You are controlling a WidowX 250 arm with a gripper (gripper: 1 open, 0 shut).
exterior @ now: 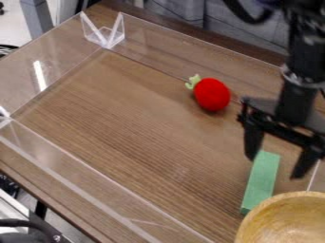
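Note:
My dark gripper (260,133) is at the right side of the camera view, its fingers pointing down, open, above a green rectangular block (259,182) on the wooden table (102,133). A red round object with a small green top, like a strawberry or tomato (210,95), lies up and left of the gripper.
A large yellow bowl (292,224) fills the bottom right corner, just below the green block. A small clear container (105,30) stands at the back left. The middle and left of the table are clear.

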